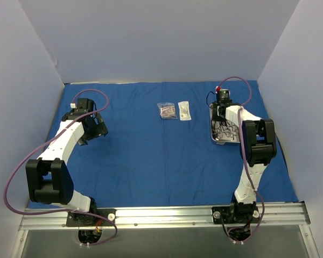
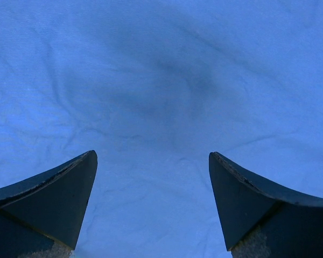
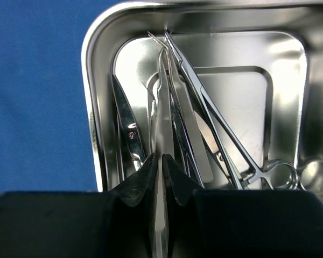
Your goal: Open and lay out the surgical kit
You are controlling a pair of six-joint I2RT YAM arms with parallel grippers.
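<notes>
The steel kit tray (image 1: 220, 137) is at the right, under my right arm. In the right wrist view it holds scissor-like clamps (image 3: 226, 134), flat forceps (image 3: 194, 134) and other instruments in a pile. My right gripper is over the tray, its fingertips close together around a flat steel instrument (image 3: 164, 131); whether they grip it is unclear. My left gripper stands open over bare blue cloth at the left, nothing between its fingers.
A bagged pack (image 1: 167, 110) and a white packet (image 1: 184, 110) lie at the back middle of the blue cloth (image 1: 140, 156). The centre and left of the cloth are free.
</notes>
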